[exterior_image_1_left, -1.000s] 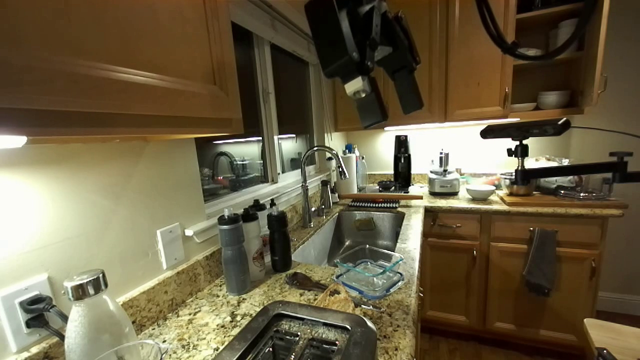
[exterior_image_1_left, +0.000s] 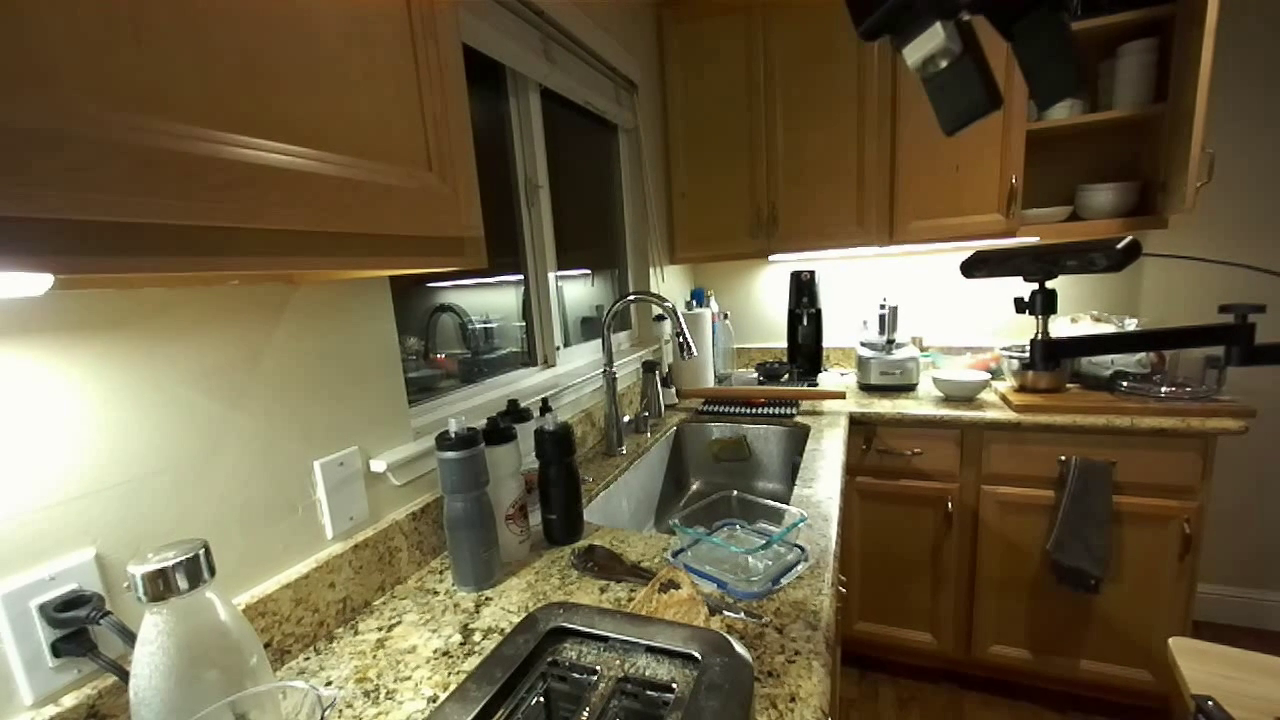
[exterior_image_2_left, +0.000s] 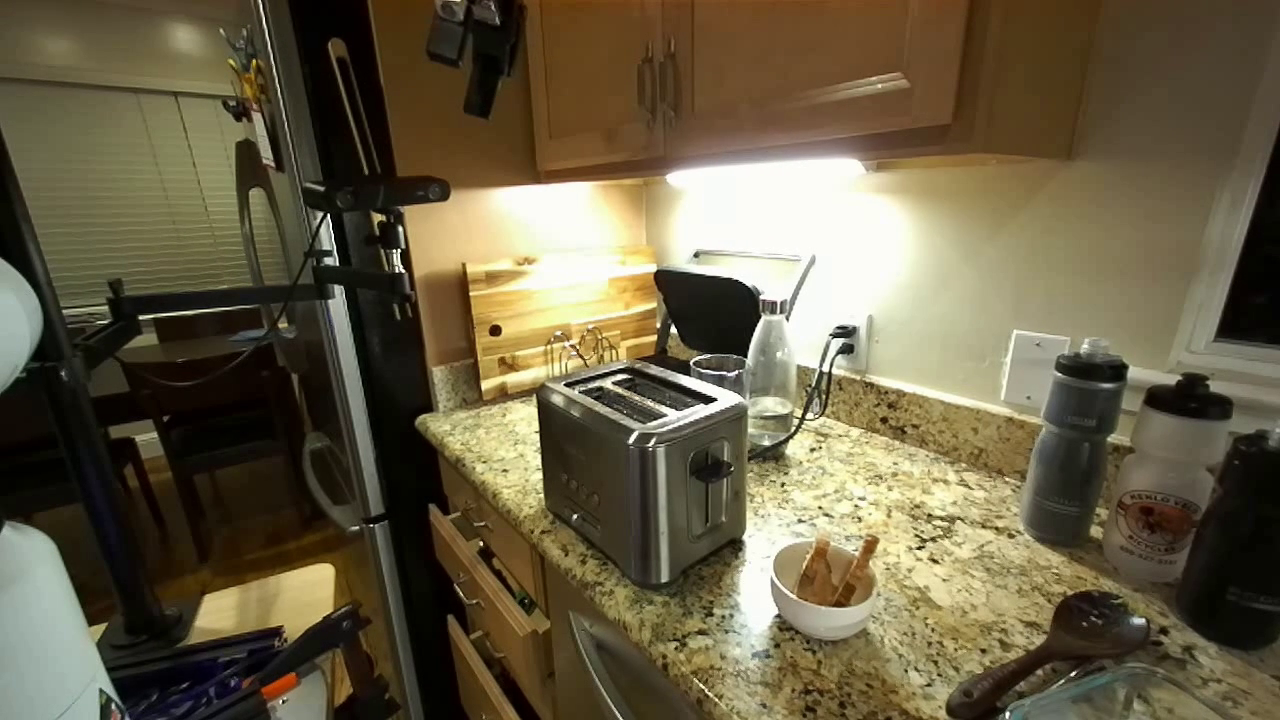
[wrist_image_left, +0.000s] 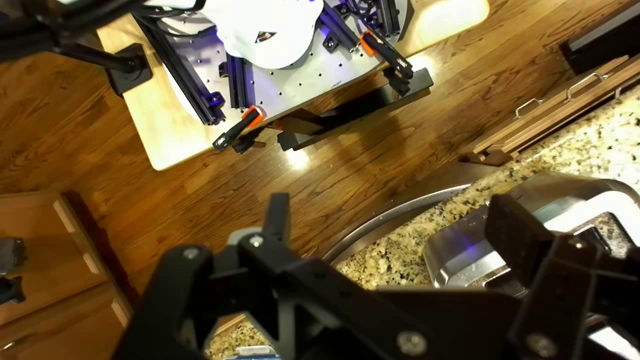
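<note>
High above the counter, my gripper (exterior_image_1_left: 1009, 98) hangs at the top right of exterior view 1. In the wrist view its two fingers (wrist_image_left: 277, 215) stand wide apart, so the gripper is open with nothing between them. Below it on the counter is a steel toaster (exterior_image_2_left: 642, 474), also partly in the wrist view. A small white bowl (exterior_image_2_left: 823, 617) holding brown, wood-like pieces (exterior_image_2_left: 828, 574) sits beside the toaster. A dark wooden spoon (exterior_image_2_left: 1056, 648) lies near several water bottles (exterior_image_1_left: 468, 510). Glass containers (exterior_image_1_left: 738, 564) rest by the sink.
A glass carafe (exterior_image_2_left: 771, 372) and a tumbler stand behind the toaster. Drawers (exterior_image_2_left: 498, 588) hang open below the counter. Upper cabinets (exterior_image_1_left: 780, 132) border the space, and a camera on a stand arm (exterior_image_1_left: 1050, 258) juts in at the right. Bare floor (wrist_image_left: 228, 186) lies below.
In exterior view 1 my gripper has shifted right and upward, partly out of the frame. The cable loop at the upper right is out of view. Counter items look unmoved.
</note>
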